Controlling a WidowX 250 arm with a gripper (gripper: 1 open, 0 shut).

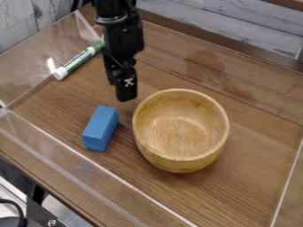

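Observation:
The robot arm, black, reaches in from the top centre of the camera view, with its gripper (126,91) low over the wooden table, fingers apart and open. Below it lie a blue block (101,129) to the lower left and a large light wooden bowl (178,155) to the lower right. A white and green cylindrical item (74,62) lies at the upper left. I see nothing held between the fingers.
The table (236,44) is otherwise clear across the right and far side. A black cable lies at the lower-left edge.

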